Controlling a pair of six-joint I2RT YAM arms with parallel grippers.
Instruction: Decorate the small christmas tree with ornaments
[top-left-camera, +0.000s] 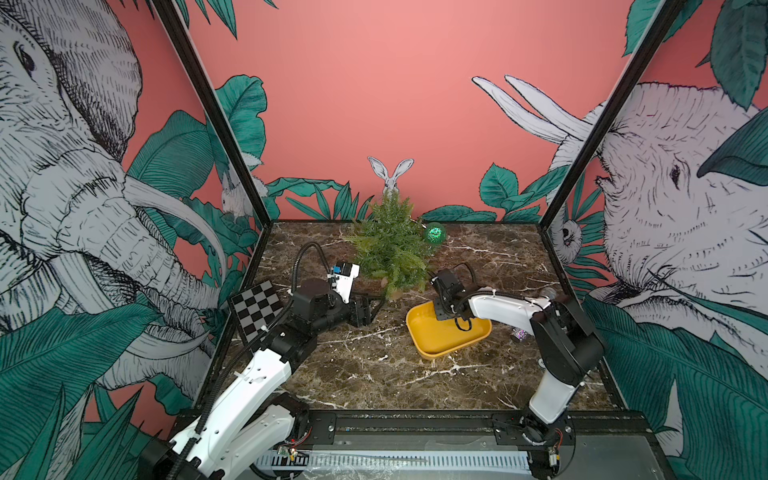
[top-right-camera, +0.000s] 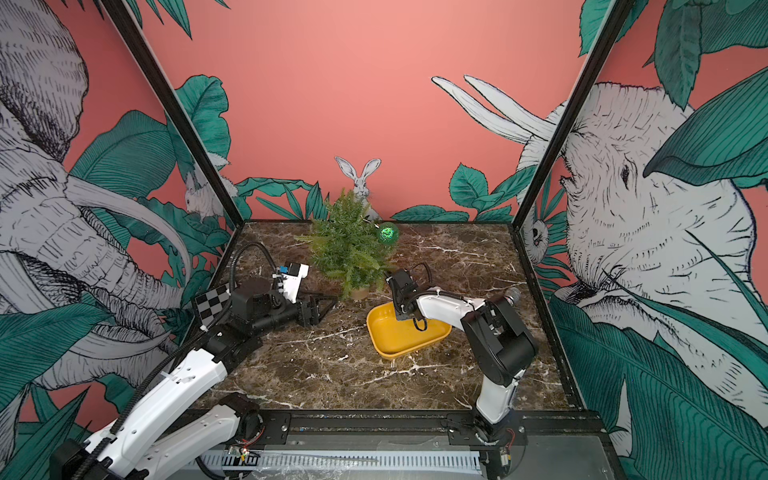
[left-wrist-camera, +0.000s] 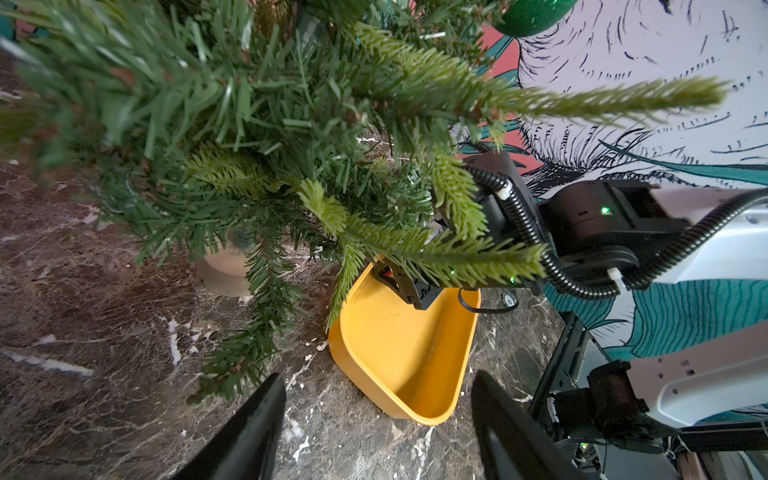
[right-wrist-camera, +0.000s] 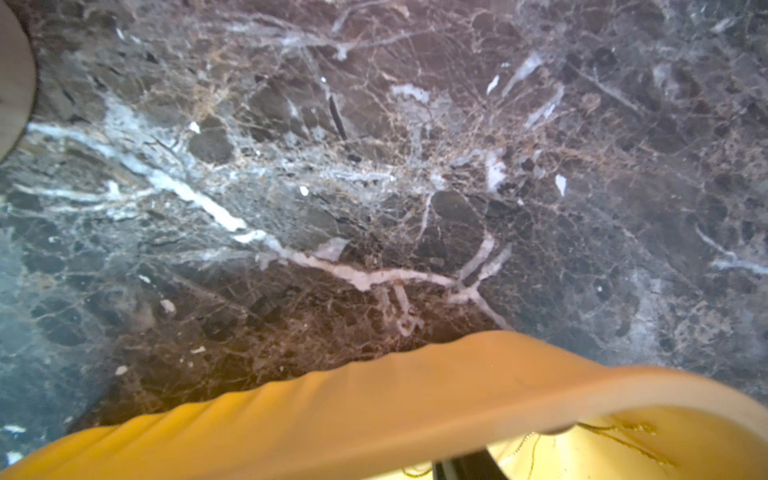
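The small green Christmas tree (top-left-camera: 389, 244) stands near the back wall, and a shiny green ball ornament (top-left-camera: 434, 233) shows at its right side. In front of it lies a yellow tray (top-left-camera: 422, 345); thin gold cords (right-wrist-camera: 632, 440) show inside it in the right wrist view. My left gripper stands open at the tree's front left, its fingers wide apart with nothing between them. Over the back of the tray, my right gripper (top-left-camera: 445, 313) points down. Only a dark fingertip (right-wrist-camera: 470, 465) shows past the tray's wall, so its fingers and anything between them stay hidden.
A checkered board (top-left-camera: 256, 308) leans at the left edge. Beside the right forearm lie a small purple glittery thing (top-left-camera: 520, 333) and a silvery object (top-left-camera: 548, 293), both partly covered. Bare marble lies in front of the tray.
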